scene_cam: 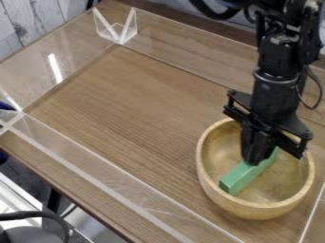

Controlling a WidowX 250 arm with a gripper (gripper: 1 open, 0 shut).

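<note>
My black gripper (272, 144) reaches down from the upper right to the rim and inside of a tan round bowl (219, 194) at the lower right of the camera view. A green oblong block (238, 176) lies in the bowl, its upper end partly hidden below the fingertips. The gripper looks shut; whether it touches the block I cannot tell.
A wooden table (114, 114) fills most of the view, with wide free room left of the bowl. Clear plastic corner pieces stand at the upper left and left edge. A dark cable lies at the lower left.
</note>
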